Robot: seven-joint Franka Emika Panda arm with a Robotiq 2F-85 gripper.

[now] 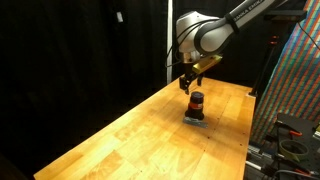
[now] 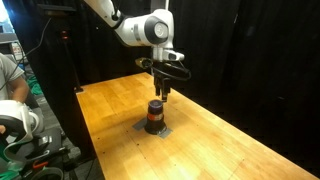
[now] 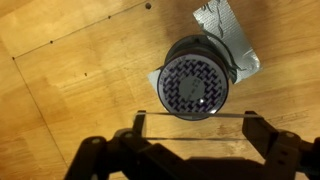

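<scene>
A dark cylinder (image 1: 196, 105) with a reddish band stands upright on the wooden table. From above, its round patterned top (image 3: 193, 83) shows in the wrist view. Silver tape (image 3: 225, 30) lies at its base. My gripper (image 1: 191, 83) hangs above the cylinder, apart from it; in the second exterior view the cylinder (image 2: 155, 117) is just below the gripper's fingers. The wrist view shows my gripper open, its two black fingers wide apart. Thin pale lines run across between them; what they are, I cannot tell. The cylinder is not between the fingers.
Around the cylinder the table (image 2: 220, 140) is otherwise bare, with wide free room. Black curtains (image 1: 80, 70) hang behind it. A person (image 2: 12, 80) sits at the left edge of the second exterior view, beside dark equipment.
</scene>
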